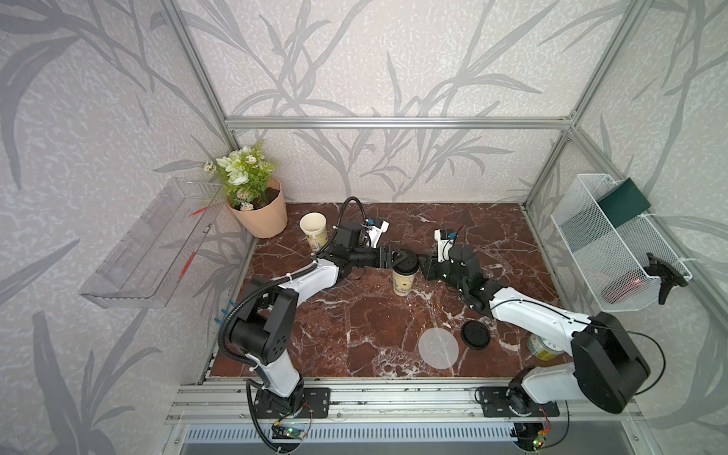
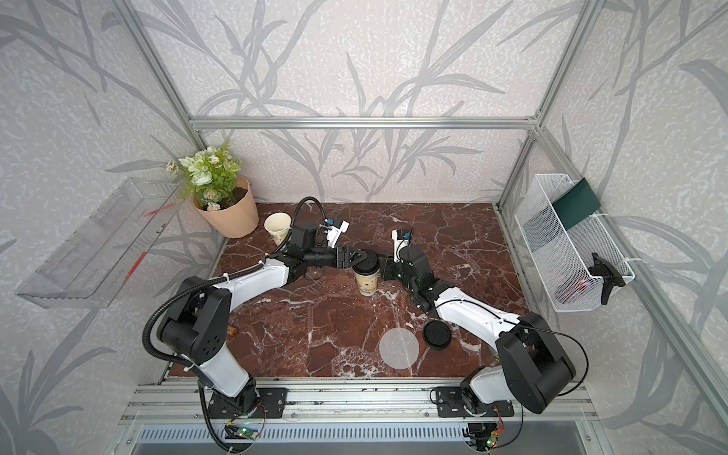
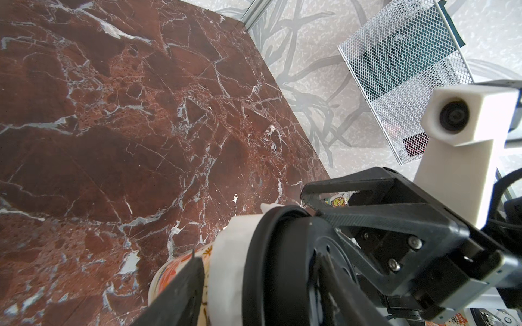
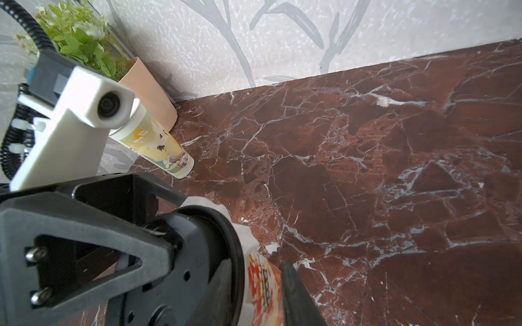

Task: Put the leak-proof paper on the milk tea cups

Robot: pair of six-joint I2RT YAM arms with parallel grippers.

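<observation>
A printed milk tea cup stands mid-table, topped by a black lid, with white paper crumpled round its rim under the lid. My left gripper reaches over the top from the left, part open at the lid. From the right, my right gripper is shut on the lidded rim, its fingers blurred in its wrist view. A second, uncovered cup stands behind the left arm. A translucent paper disc lies at the front beside a spare black lid.
A potted plant stands back left. A clear tray and a white mesh basket are at the sides. The back right of the table is clear.
</observation>
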